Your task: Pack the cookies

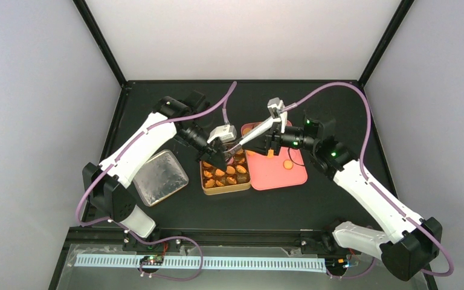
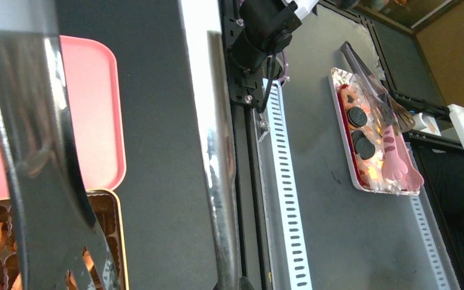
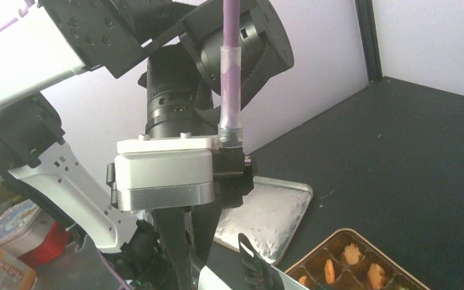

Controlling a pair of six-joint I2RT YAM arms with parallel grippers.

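Orange cookies lie in the compartments of a gold tin [image 1: 223, 187], at the middle of the table. More cookies are on a pink tray [image 1: 278, 175], to its right. The metal lid [image 1: 160, 178] lies at the left. My left gripper [image 1: 220, 157] is over the tin's upper part, partly covered, with no cookie visible in it. My right gripper [image 1: 257, 145] is shut on a metal tong with a white handle [image 1: 254, 134], whose end reaches the left gripper above the tin. Whether the tong's end holds anything is hidden.
The left wrist view shows a foil tray [image 2: 332, 81] with packets and pink utensils off the black table. The table is clear behind and in front of the tin; walls bound the sides and back.
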